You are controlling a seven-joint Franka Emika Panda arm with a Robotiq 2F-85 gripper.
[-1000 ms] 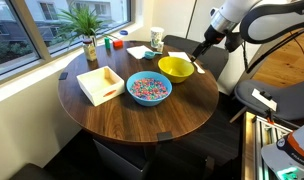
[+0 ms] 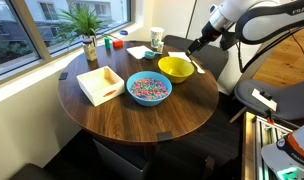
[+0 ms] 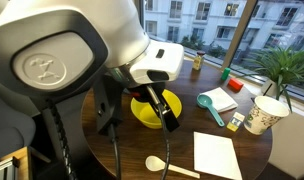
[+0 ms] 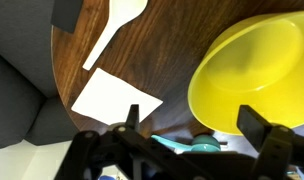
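Observation:
A yellow bowl [image 2: 177, 69] stands on the round wooden table, towards the right side in exterior view 1; its visible inside looks empty in the wrist view [image 4: 237, 80]. My gripper is open, with nothing held between its fingers. It hangs above the table near the bowl, one finger over the yellow bowl's side and the other by a white sheet [image 4: 112, 98]. Exterior view 2 has the arm partly covering the bowl [image 3: 147, 113]. A white spoon [image 4: 122, 12] lies beside the sheet, and part of a teal utensil [image 4: 200, 145] shows by the bowl.
Left of the yellow bowl is a blue bowl [image 2: 149, 86] filled with small coloured pieces. Beyond that sits a white open box [image 2: 100, 84]. A potted plant [image 2: 87, 25] stands by the window. The table's front part is bare.
The objects on the table have stayed in place.

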